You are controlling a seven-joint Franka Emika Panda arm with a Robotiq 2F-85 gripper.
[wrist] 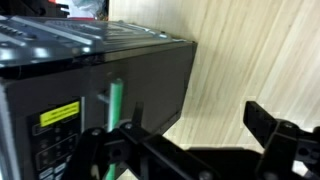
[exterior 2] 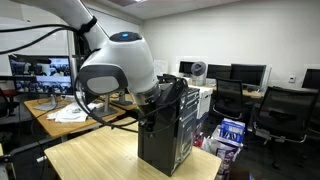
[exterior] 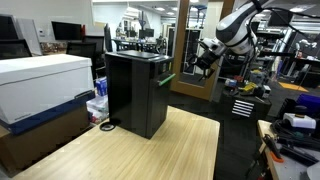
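A black box-shaped cabinet (exterior: pixel 125 95) with a slotted top stands on the wooden table. On its front is a level green handle (wrist: pixel 116 103), at the left of the wrist view, beside a yellow label (wrist: pixel 60 114). My gripper is open with nothing between its fingers, which frame bare wood. Its left finger (wrist: pixel 140 143) appears close to the handle's lower end in that view; whether they touch I cannot tell. From exterior view 1, the white arm (exterior: pixel 228 38) is right of the cabinet. Exterior view 2 has the arm covering much of the cabinet (exterior 2: pixel 160 153).
White and blue storage boxes (exterior: pixel 45 85) and a brown box (exterior: pixel 42 140) sit left of the cabinet. A small black ring (exterior: pixel 107 126) lies on the table (exterior: pixel 165 155). Clear tabletop extends in front of the cabinet.
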